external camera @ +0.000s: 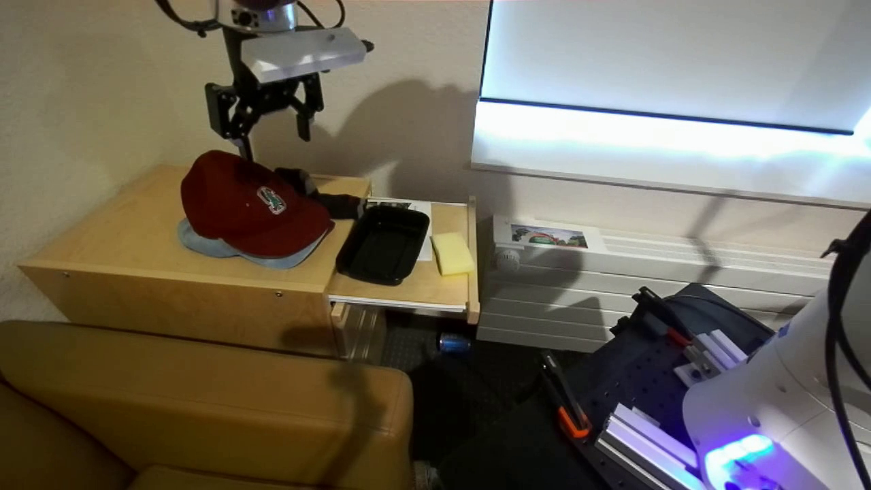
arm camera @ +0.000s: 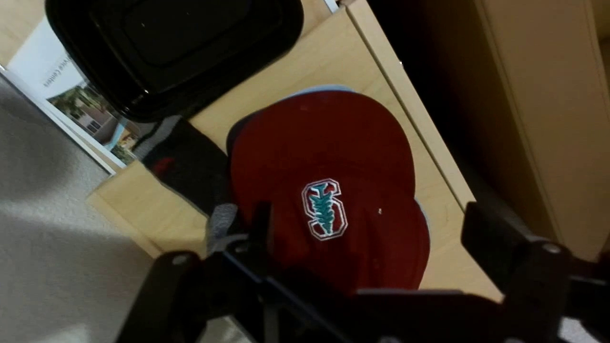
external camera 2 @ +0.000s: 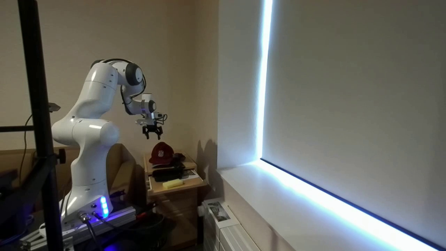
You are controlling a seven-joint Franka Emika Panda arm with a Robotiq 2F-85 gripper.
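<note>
A dark red cap (external camera: pixel 237 200) with a white-edged S emblem rests on the wooden cabinet top, over a light blue cap (external camera: pixel 204 241) whose edge peeks out below. My gripper (external camera: pixel 275 145) is above and slightly behind the red cap in exterior view 1, its fingers spread and nothing between them. Seen from the wrist, the red cap (arm camera: pixel 326 188) fills the middle, partly hidden at its lower edge by the gripper. Beside the caps lies a dark sock (arm camera: pixel 188 166) with grey ends. Exterior view 2 shows clear air between the gripper (external camera 2: pixel 153 137) and the red cap (external camera 2: pixel 161 154).
A black tray (external camera: pixel 384 243) and a yellow sponge (external camera: pixel 452 253) sit on the pulled-out drawer board, with a printed sheet (arm camera: pixel 51 63) partly under the tray. The wall stands close behind the cabinet. A tan sofa (external camera: pixel 204 392) borders the front.
</note>
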